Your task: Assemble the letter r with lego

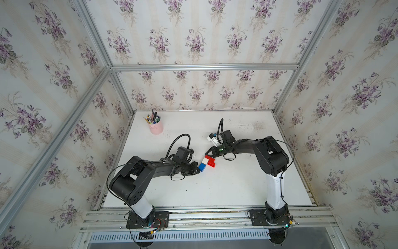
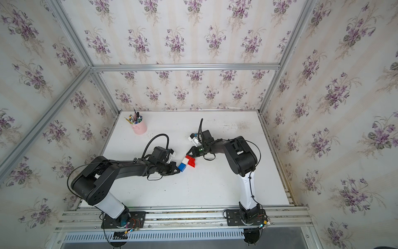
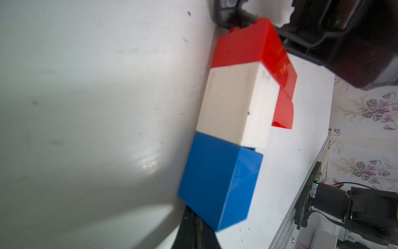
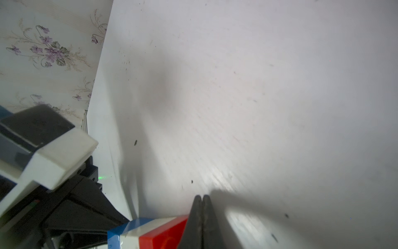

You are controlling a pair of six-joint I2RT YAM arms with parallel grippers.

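Note:
A short row of bricks lies on the table between my two grippers. In the left wrist view its near end is a blue brick (image 3: 217,182), then a white brick (image 3: 234,103), then a red brick (image 3: 244,45). A further red piece (image 3: 284,108) juts out to the side of the far end. My left gripper is shut, its tips close against the blue end, with nothing showing between them. At the red end, my right gripper is also shut with nothing between its fingers; the red brick (image 4: 165,234) shows just left of it.
A pink cup of pens (image 1: 155,126) stands at the back left of the white table. Table room is bare in front of the bricks and behind them. The two arms face each other closely across the bricks.

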